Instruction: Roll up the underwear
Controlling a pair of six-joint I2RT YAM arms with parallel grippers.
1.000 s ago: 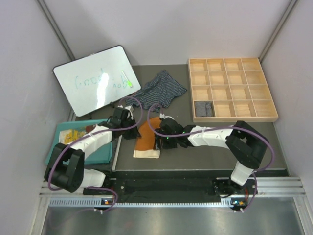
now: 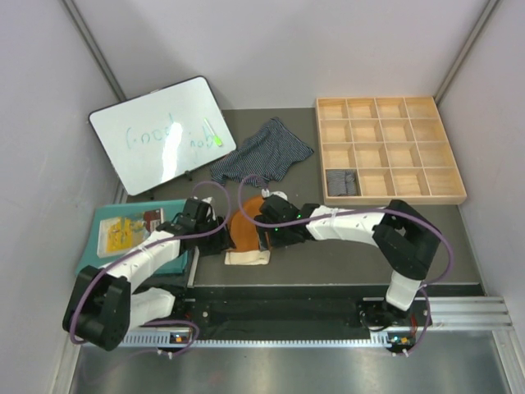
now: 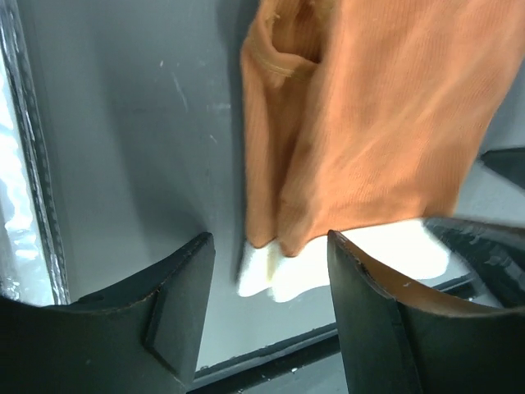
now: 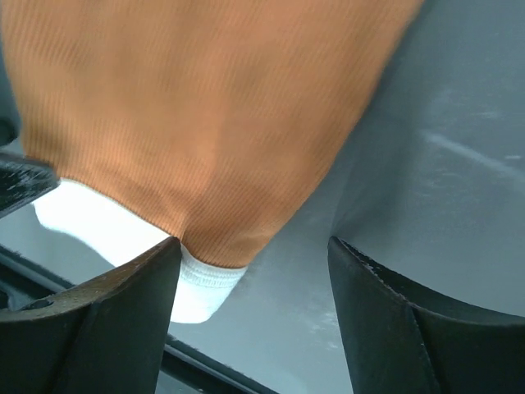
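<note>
The orange underwear (image 2: 246, 226) lies on the dark table with its white band (image 2: 246, 258) toward the front edge. My left gripper is open low over the band's left end, where the fabric shows a folded edge. My right gripper is open at the band's right end, with orange cloth and white band between and beside its fingertips.
A whiteboard (image 2: 148, 131) and striped cloth (image 2: 262, 152) lie behind. A teal box (image 2: 172, 263) is at left, a wooden compartment box (image 2: 385, 139) at back right. The table's front edge runs close below the band.
My left gripper has moved down toward the front, to the band's left end. My right gripper has moved only slightly.
</note>
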